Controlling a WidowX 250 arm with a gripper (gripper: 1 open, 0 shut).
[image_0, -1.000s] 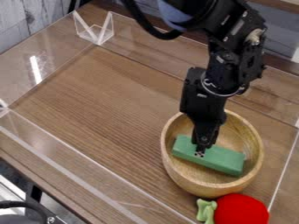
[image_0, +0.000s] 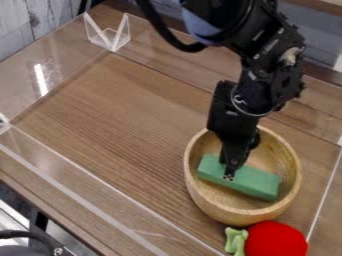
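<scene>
A round wooden bowl (image_0: 271, 208) sits at the right of the table, holding a green rectangular block (image_0: 249, 182). The black gripper (image_0: 229, 168) reaches down into the bowl from above, its tips at the upper left part of the block. Whether the fingers hold the block is hard to tell, as the dark fingers overlap each other.
A red round object (image_0: 275, 240) with a green piece (image_0: 235, 241) lies at the front right, beside the bowl. A clear V-shaped stand (image_0: 108, 32) stands at the back left. The middle and left of the wooden table (image_0: 120, 130) are clear.
The gripper has shifted very slightly within the bowl; the block and bowl look almost unchanged.
</scene>
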